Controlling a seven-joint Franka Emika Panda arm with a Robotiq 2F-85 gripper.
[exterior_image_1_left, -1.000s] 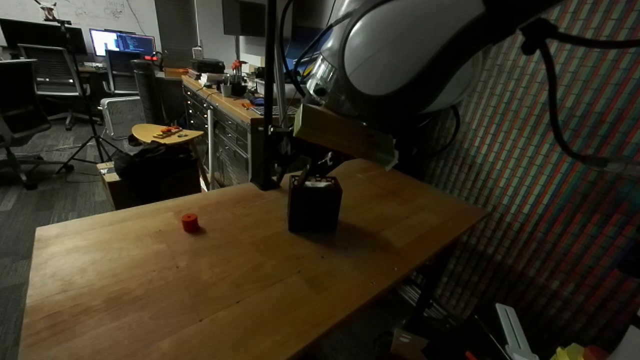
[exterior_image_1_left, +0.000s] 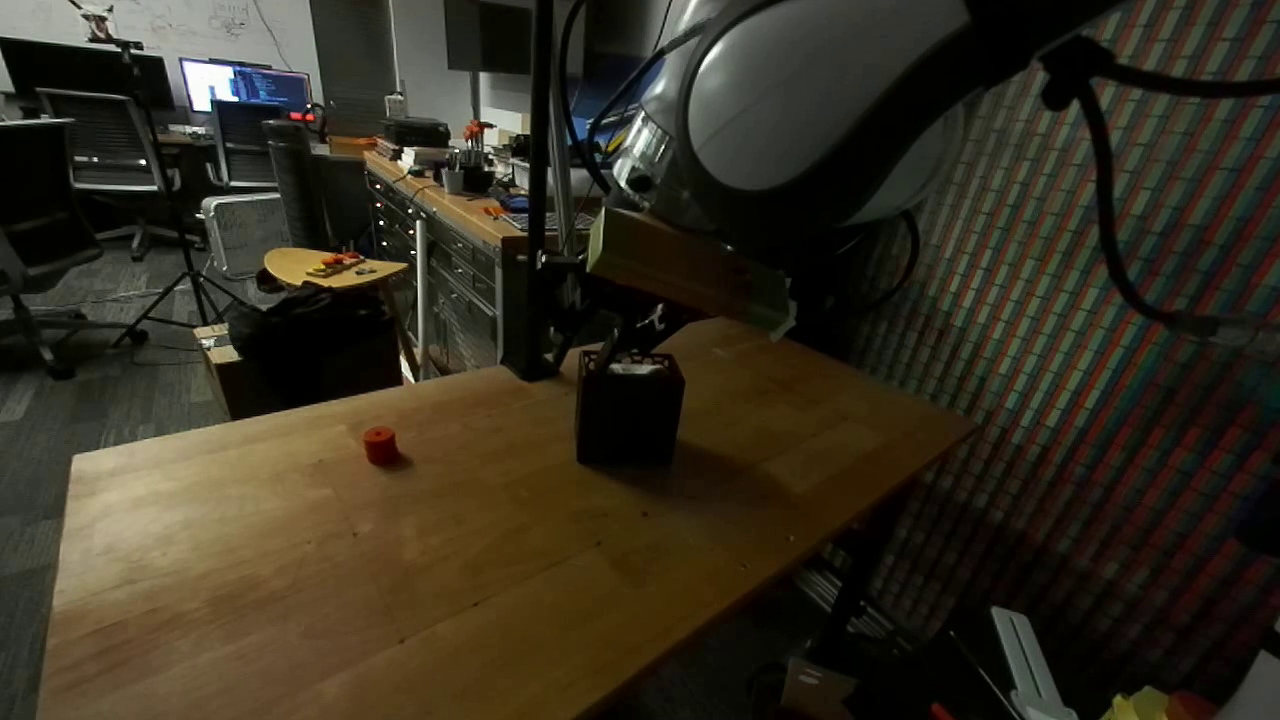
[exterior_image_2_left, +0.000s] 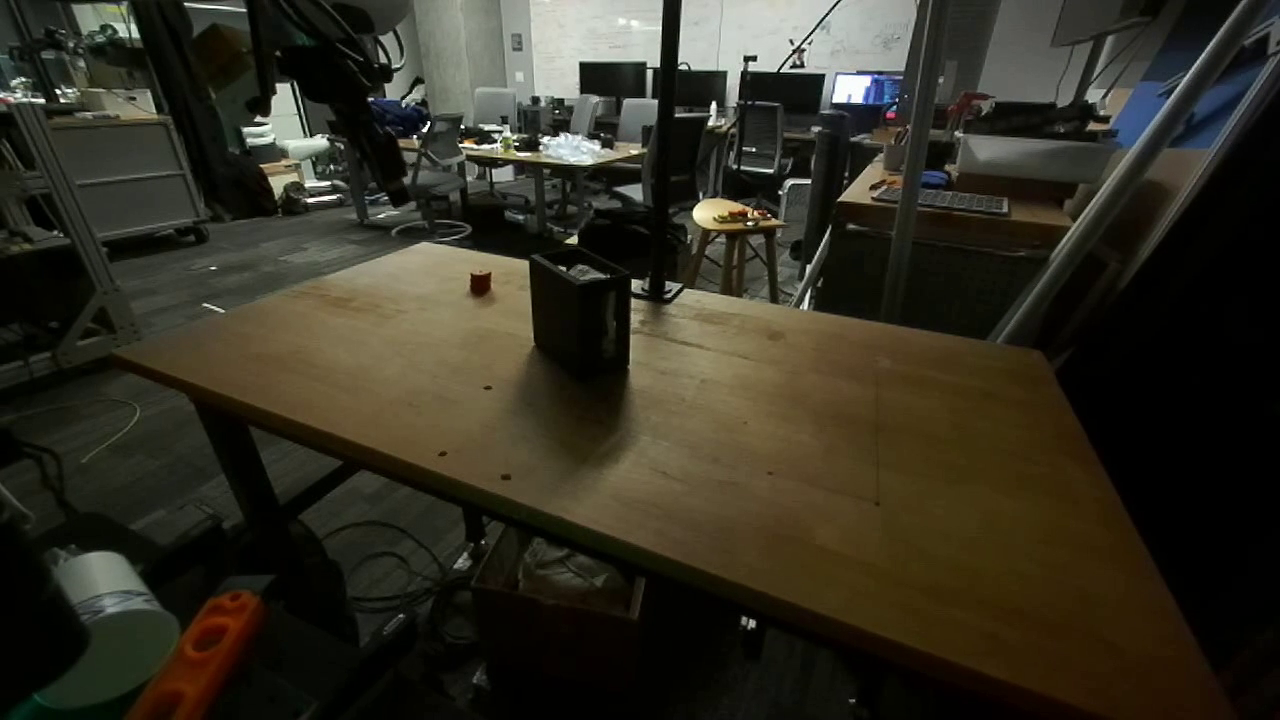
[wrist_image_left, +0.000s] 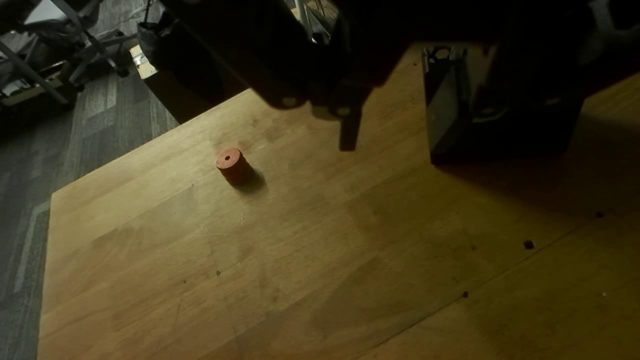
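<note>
A small red cylinder (wrist_image_left: 229, 159) with a hole in its top stands upright on the wooden table, left of centre in the wrist view. To its right is a black open-topped box (wrist_image_left: 516, 135), partly covered by the gripper there; whitish material shows inside the box (exterior_image_2_left: 581, 318) in exterior view 2. My gripper is open and holds nothing that I can see. One dark finger (wrist_image_left: 349, 135) hangs clear against the wood; the other side blends into the dark box. In exterior view 2 the fingers are up in the air, well clear of the box.
Most of the wooden table (exterior_image_2_left: 768, 420) is bare. A black upright post (exterior_image_2_left: 663, 180) is fixed at the table edge close behind the box. A stool (exterior_image_1_left: 330, 266) with small items and a drawer cabinet (exterior_image_1_left: 462, 270) stand beyond the table.
</note>
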